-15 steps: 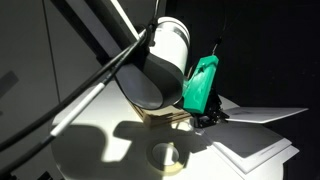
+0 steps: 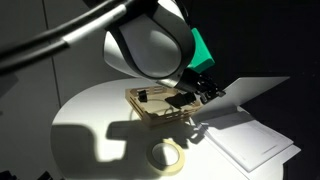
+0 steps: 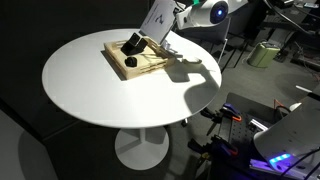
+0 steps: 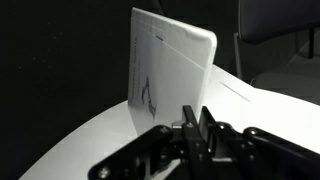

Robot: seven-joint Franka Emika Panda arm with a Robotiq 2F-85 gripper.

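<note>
A white book lies at the right of the table in exterior view 1, its pages (image 2: 248, 142) flat and its cover (image 2: 243, 93) raised at an angle. My gripper (image 2: 211, 96) is at the left end of that cover, shut on its edge. Seen from the wrist, the cover (image 4: 165, 70) stands steeply, with dark print on one face. The gripper reaches its near edge, and the fingertips lie close together there. In exterior view 2 the white cover (image 3: 159, 19) rises beyond the wooden box.
A shallow wooden box (image 2: 155, 118) with dark items sits just left of the book. A tape roll (image 2: 165, 156) lies in front of it. The round table's (image 3: 90, 80) near and left parts are clear. A dark chair (image 4: 280, 25) stands beyond the table.
The cover has tilted further up from the pages. My gripper has moved up and slightly left with it, and the arm has swung, showing more of the wooden box.
</note>
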